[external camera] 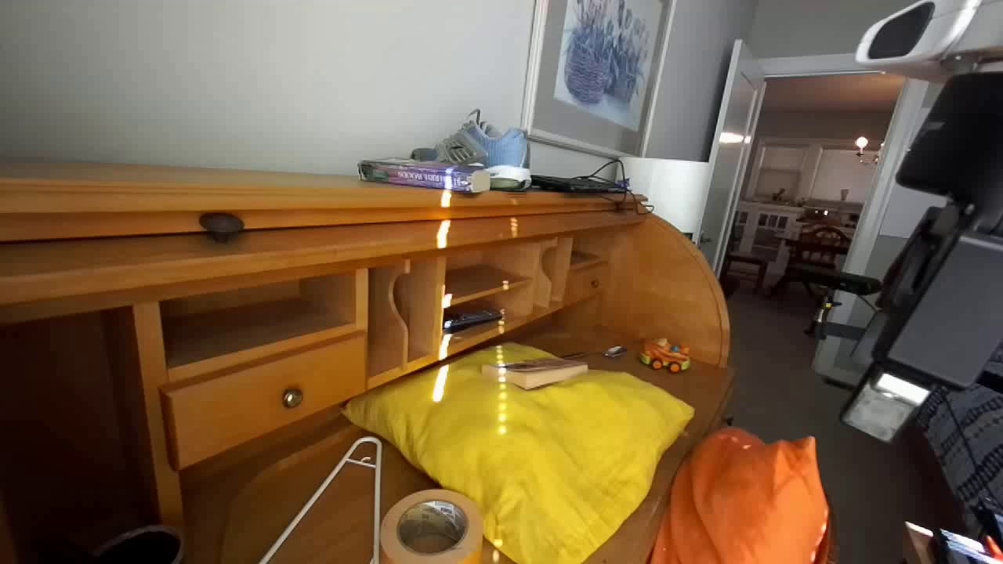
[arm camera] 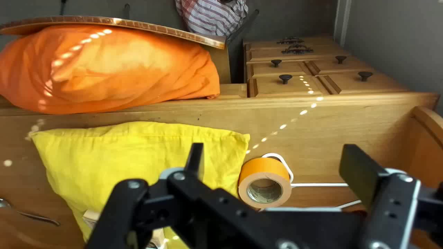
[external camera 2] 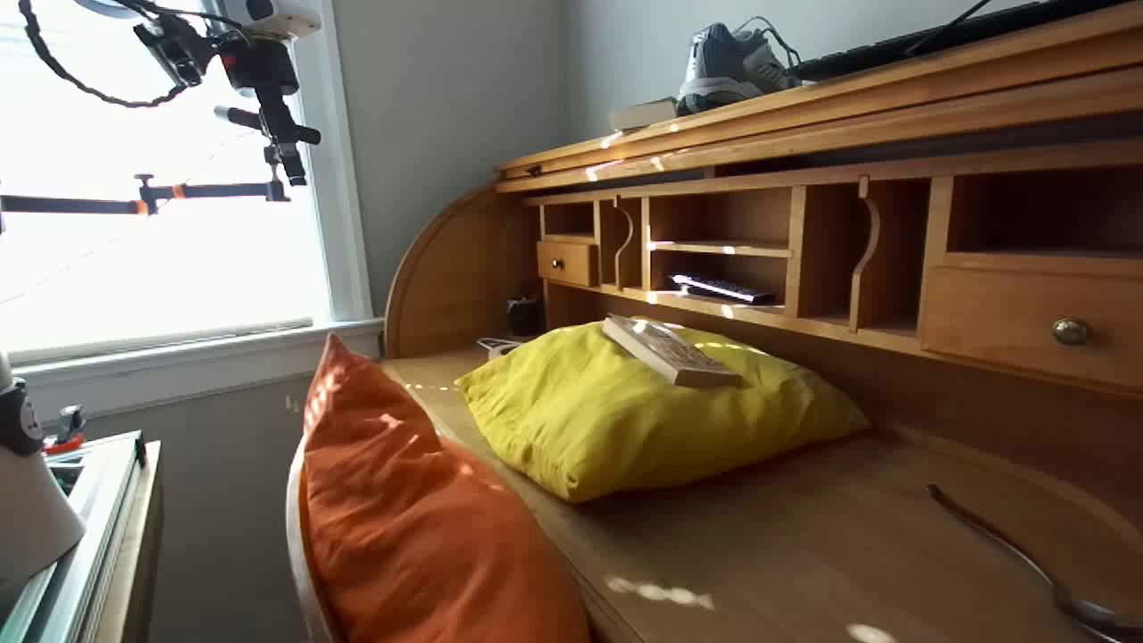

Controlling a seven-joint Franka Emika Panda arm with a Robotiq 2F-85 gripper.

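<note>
In the wrist view my gripper is open wide, with nothing held between its fingers. It hangs above the desk, and the roll of tape (arm camera: 265, 182) shows below the gap. A white hanger (external camera: 376, 489) lies beside the tape. The yellow pillow (external camera: 536, 432) lies flat on the desk, with a book (external camera 2: 670, 352) resting on top. An orange pillow (external camera 2: 418, 514) leans on a chair at the desk's front edge. From exterior view 2 the gripper is high up near the window, well away from the pillows.
The desk hutch (external camera 2: 809, 257) has shelves, cubbies and drawers; a remote (external camera 2: 723, 289) sits on one shelf. A toy car (external camera: 664, 356) and a spoon (external camera 2: 1029, 563) rest on the desk. On the top ledge are a shoe (external camera: 484, 149) and a thick book (external camera: 423, 175).
</note>
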